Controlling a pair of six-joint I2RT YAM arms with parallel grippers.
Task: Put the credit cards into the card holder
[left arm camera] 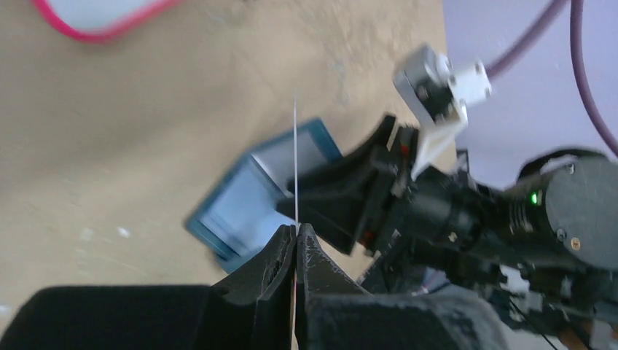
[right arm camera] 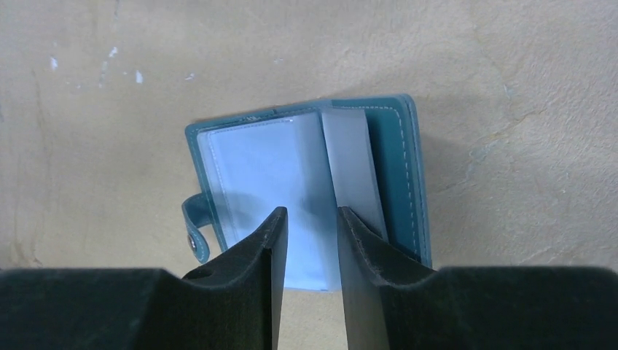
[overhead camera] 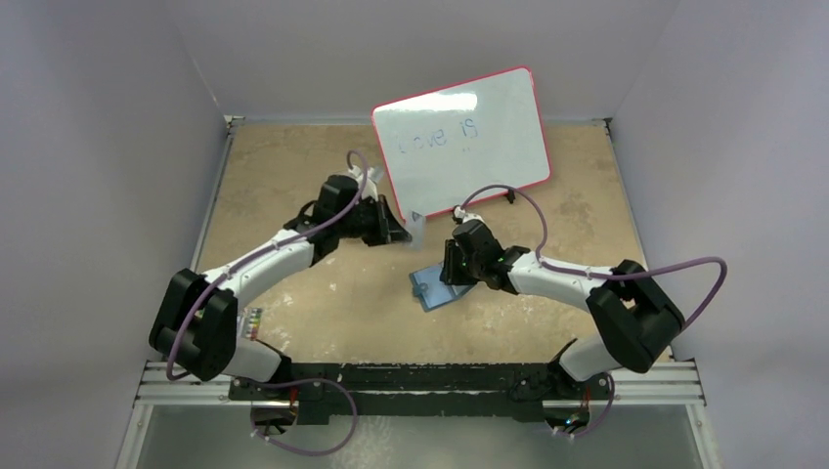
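Observation:
A thin card [overhead camera: 415,229], seen edge-on in the left wrist view, stands upright in my left gripper, which is shut on it, above and left of the holder in the top view. The blue card holder [right arm camera: 277,189] lies on the table with its strap at the left and a pale flap along its right part. My right gripper is over the holder, fingertips part open at the flap's lower part; whether they touch it cannot be told.
A whiteboard [overhead camera: 459,137] with a red rim lies at the back. The table around the holder is clear; some small coloured things lie at the front left.

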